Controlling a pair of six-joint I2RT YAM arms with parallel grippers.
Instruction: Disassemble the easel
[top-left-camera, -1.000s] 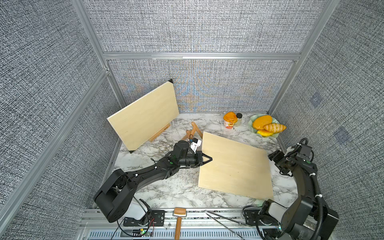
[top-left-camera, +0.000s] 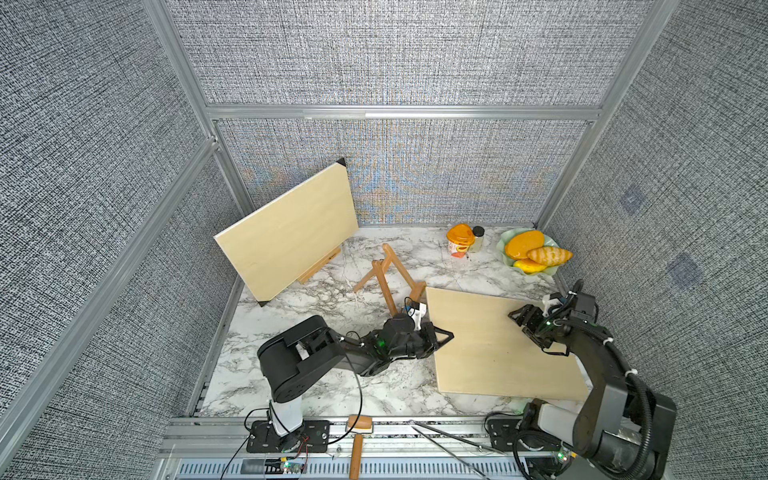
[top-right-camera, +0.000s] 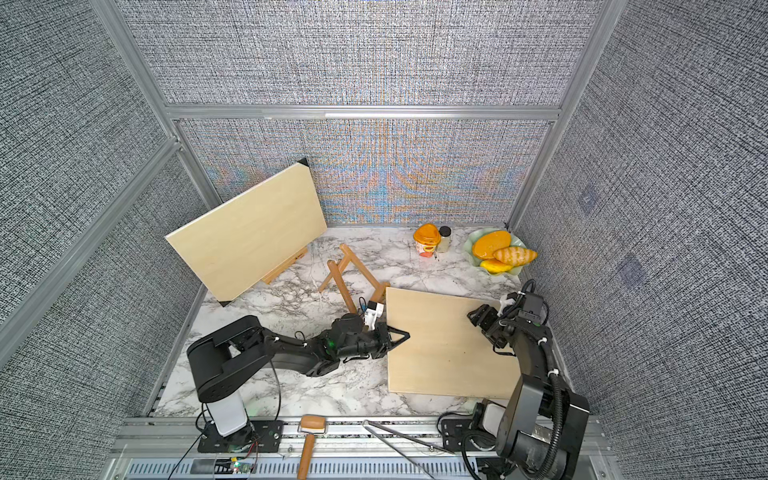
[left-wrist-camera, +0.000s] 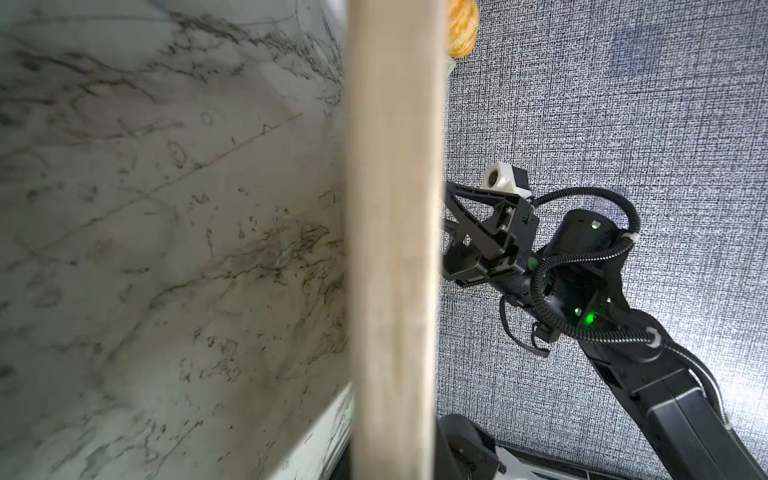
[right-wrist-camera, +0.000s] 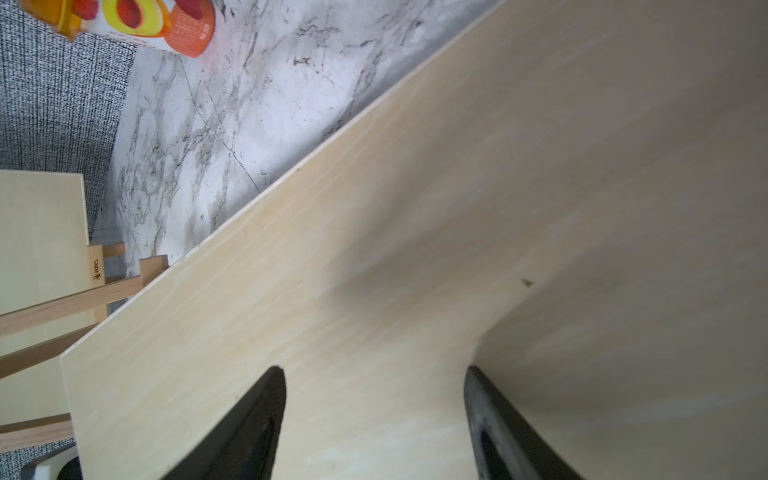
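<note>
A pale board (top-left-camera: 496, 352) lies low over the right of the table. At its left edge is my left gripper (top-left-camera: 443, 337), shut, the board edge (left-wrist-camera: 392, 240) filling the middle of the left wrist view; whether it grips that edge is unclear. My right gripper (top-left-camera: 520, 320) hangs open over the board's right part, its fingertips above bare wood in the right wrist view. The wooden easel frame (top-left-camera: 385, 284) stands just left of that board, partly behind my left arm. A second board (top-left-camera: 288, 232) leans upright at the back left, with a wooden piece under it.
An orange cup (top-left-camera: 459, 240), a jar (top-left-camera: 477, 240) and a bowl of bread and fruit (top-left-camera: 534, 254) stand at the back right. A wooden roller (top-left-camera: 359, 422) lies on the front rail. Marble is clear at the front left.
The flat board and my left gripper have moved right and toward the front, uncovering more of the easel. My right gripper has moved left over the board.
</note>
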